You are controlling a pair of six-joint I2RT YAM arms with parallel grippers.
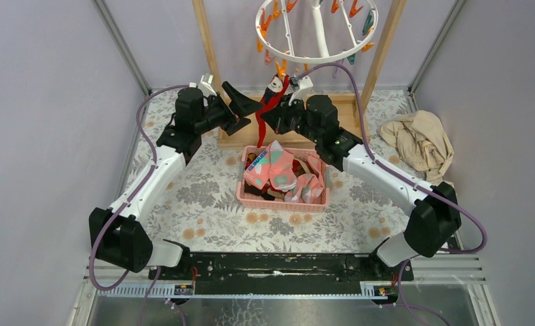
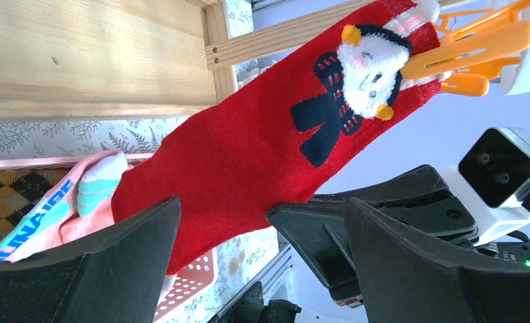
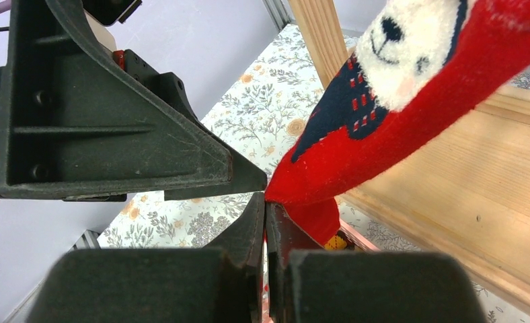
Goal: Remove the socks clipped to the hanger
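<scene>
A red sock with a white animal face (image 2: 249,155) hangs from an orange clip (image 2: 471,50) on the white round hanger (image 1: 314,56). My right gripper is shut right on the sock's red fabric, with the cloth pinched at its fingertips, as the right wrist view shows. My left gripper stands open beside the sock, its fingers apart on either side of the lower fabric. In the top view the two grippers face each other at the sock, above the basket.
A pink basket (image 1: 282,206) of socks sits below, in front of a wooden tray (image 2: 81,54). More clips line the hanger. A crumpled beige cloth (image 1: 414,146) lies at the right. Wooden posts stand behind.
</scene>
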